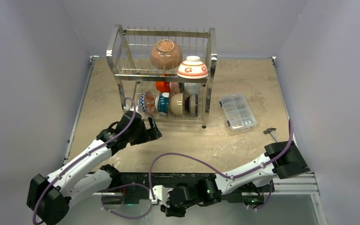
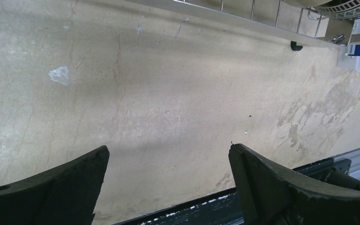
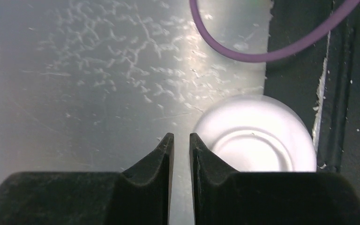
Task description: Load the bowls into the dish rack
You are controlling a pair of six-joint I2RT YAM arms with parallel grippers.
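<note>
Upside down, a white bowl point(image 3: 258, 122) shows its foot ring low in the right wrist view. My right gripper is over its left edge, the fingers almost together with a narrow gap; whether any rim is between them is hidden. From above, the right gripper point(image 1: 164, 201) covers the bowl. My left gripper point(image 1: 156, 129) stands open and empty in front of the dish rack point(image 1: 140, 77). Inverted on the upper shelf are a brown bowl point(image 1: 163, 57) and a white-and-red bowl point(image 1: 192, 70). Lower down, several bowls, including a teal one point(image 1: 162, 104) and a beige one point(image 1: 176, 104), are on edge.
A clear compartment box point(image 1: 238, 111) lies to the right of the rack, with a small hammer point(image 1: 271, 134) beyond it. A dark rail point(image 1: 136, 178) crosses the front. Bare tabletop point(image 1: 197, 145) separates rack and rail. Purple cables loop around both arms.
</note>
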